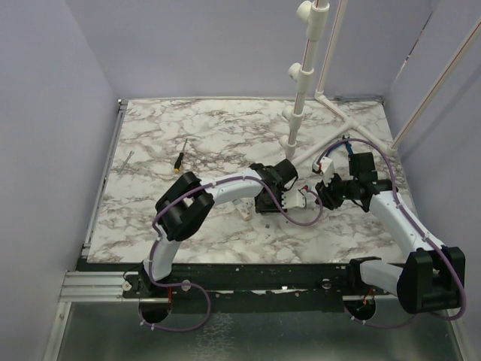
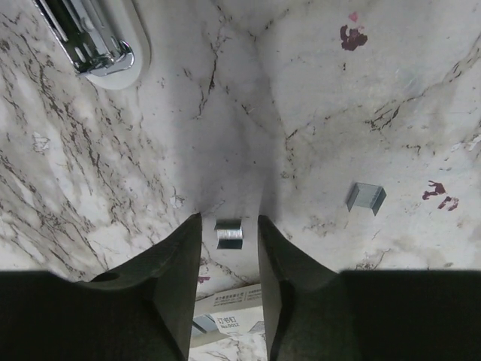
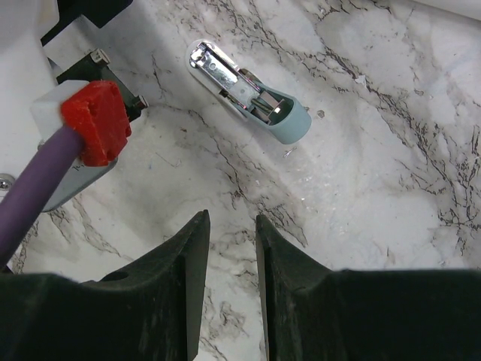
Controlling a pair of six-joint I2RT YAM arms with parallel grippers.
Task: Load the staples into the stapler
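Observation:
The open stapler, with pale blue-grey body and metal channel, lies on the table, partly seen at top left of the left wrist view (image 2: 131, 71). My left gripper is over a small staple strip (image 2: 229, 235), fingers parted; whether anything is between them at grip height is unclear, the strip appears below. A second staple strip (image 2: 366, 197) lies to the right. A staple box (image 2: 233, 308) lies under the left fingers. My right gripper hangs part open over bare marble, below the stapler in its view, nothing between its fingers.
A screwdriver (image 1: 179, 158) and a thin metal tool (image 1: 125, 162) lie at the left. White pipe framework (image 1: 334, 131) stands at the back right. The marble at the front and left is mostly clear.

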